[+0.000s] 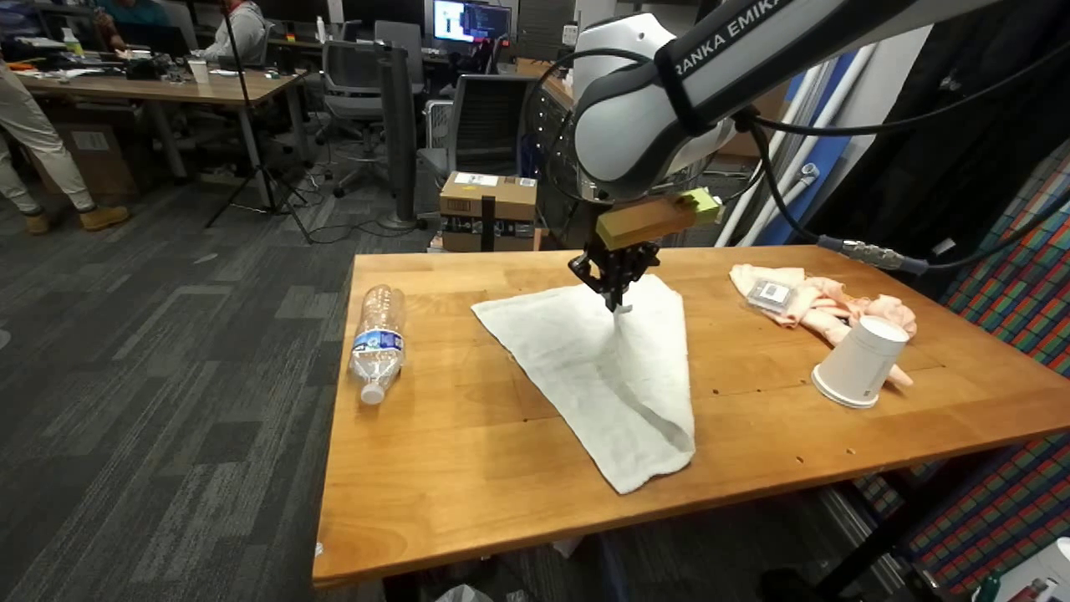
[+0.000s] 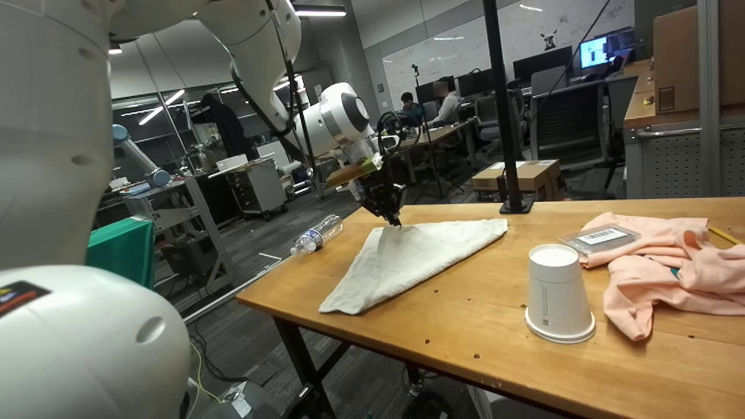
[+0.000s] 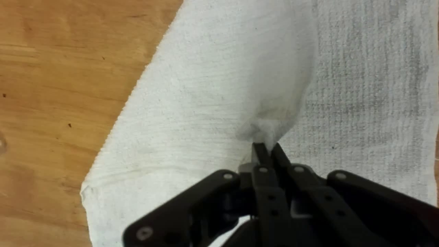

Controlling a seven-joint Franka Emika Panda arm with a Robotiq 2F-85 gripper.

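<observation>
A white towel lies on the wooden table with its right side partly folded over toward the left. My gripper is shut on a pinched bit of that towel, above its middle. In the wrist view the cloth bunches up into the tips of the gripper, and a raised fold runs away from them. From the other side, the gripper points down at the upper edge of the towel. The layer under the fold is mostly hidden there.
A clear plastic bottle lies near the table's left edge. At the right stand an upturned white cup and a crumpled peach cloth with a small clear packet on it. Bare table surrounds the towel.
</observation>
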